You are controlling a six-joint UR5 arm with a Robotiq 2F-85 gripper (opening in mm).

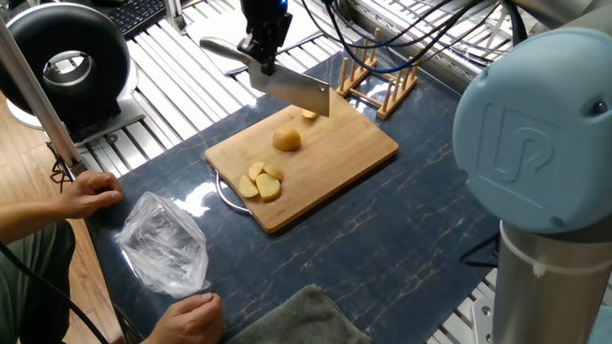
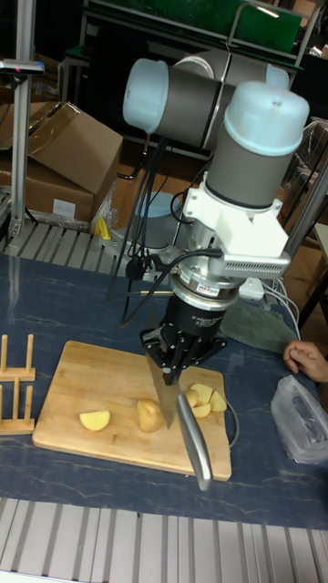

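A cleaver point(image 1: 292, 89) with a broad steel blade and metal handle hangs above the far part of the wooden cutting board point(image 1: 330, 158). My gripper point(image 1: 267, 67) is shut on it near the join of blade and handle. In the other view the gripper point(image 2: 169, 374) is over the board, with the knife handle point(image 2: 195, 442) pointing toward that camera. A larger potato piece point(image 1: 286, 139) lies mid-board. Several cut pieces point(image 1: 260, 180) are grouped near the board's ring-handle end. One slice point(image 2: 94, 420) lies apart; the blade partly covers it in the first view.
A wooden peg rack point(image 1: 381, 81) stands just beyond the board. A clear plastic bag point(image 1: 164, 247), a grey-green cloth point(image 1: 304, 320) and a person's hands point(image 1: 93, 194) are at the near side. Dark tabletop right of the board is clear.
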